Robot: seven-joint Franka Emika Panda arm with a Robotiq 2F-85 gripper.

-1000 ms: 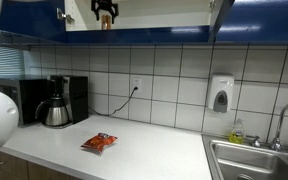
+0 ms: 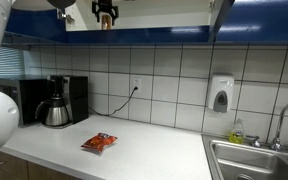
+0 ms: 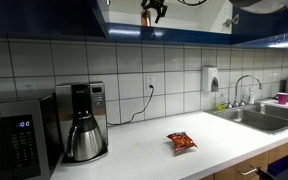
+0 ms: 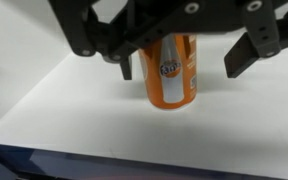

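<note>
An orange can (image 4: 171, 88) with a silver-grey panel stands upright on the white cabinet shelf (image 4: 94, 125). My open gripper has a finger on either side of it, with a visible gap at each side. In the wrist view the gripper body covers the can's upper part. Exterior view 1 shows the can (image 2: 106, 20) small, near the upper cabinet's lower edge, with the dark gripper (image 2: 104, 9) close by. Also high up in exterior view 2 are the can (image 3: 146, 19) and the gripper (image 3: 154, 12).
The shelf's blue front edge (image 4: 84, 165) runs below the can. Down on the white counter (image 2: 159, 145) lies a red packet (image 2: 99, 143). A coffee maker (image 3: 84, 125) and a microwave (image 3: 19, 135) stand left; the sink (image 2: 249, 160) is right. Mid-counter is clear but for the red packet.
The gripper has shifted only slightly around the can over the last second. The can and the things on the counter look unmoved.
</note>
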